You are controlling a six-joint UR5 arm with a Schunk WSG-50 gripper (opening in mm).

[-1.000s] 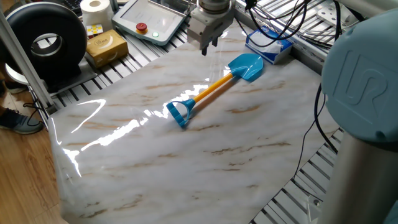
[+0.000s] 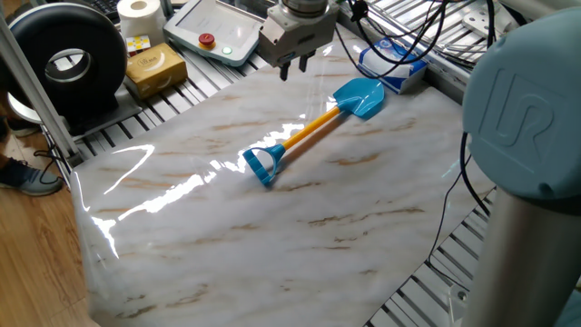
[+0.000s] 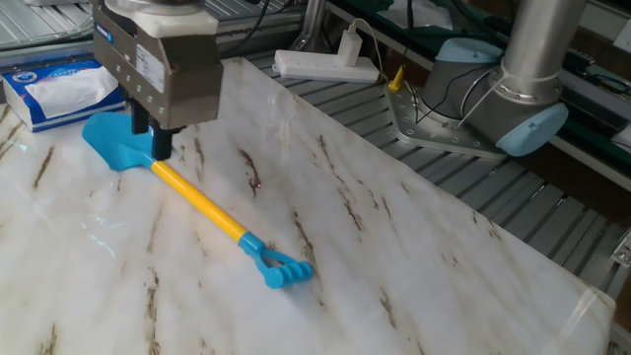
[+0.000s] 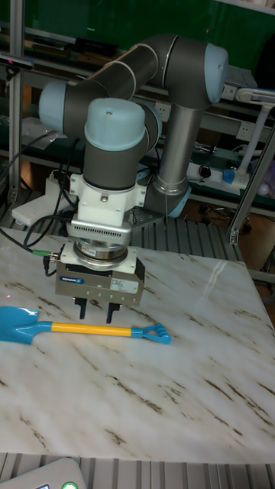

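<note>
A toy shovel with a blue blade (image 2: 360,97), a yellow shaft (image 3: 198,201) and a blue D-shaped grip (image 2: 263,165) lies flat on the marble-patterned table (image 2: 272,259). In the air above the table hangs my gripper (image 4: 96,315), pointing down. Its two dark fingers (image 4: 110,313) stand apart, with nothing between them, so it is open. The first exterior view places the gripper (image 2: 294,69) up and to the left of the blade. From the second side the gripper (image 3: 152,141) overlaps the place where blade and shaft meet; no contact with the shovel shows.
Beside the blade sits a blue-and-white tissue pack (image 3: 65,93). A teach pendant (image 2: 213,32), a yellow box (image 2: 156,71) and a black ring-shaped object (image 2: 68,64) stand beyond the table edge. Most of the tabletop is bare.
In the first exterior view my gripper has shifted left, and its fingers look slightly farther apart from this angle. The shovel has stayed in place.
</note>
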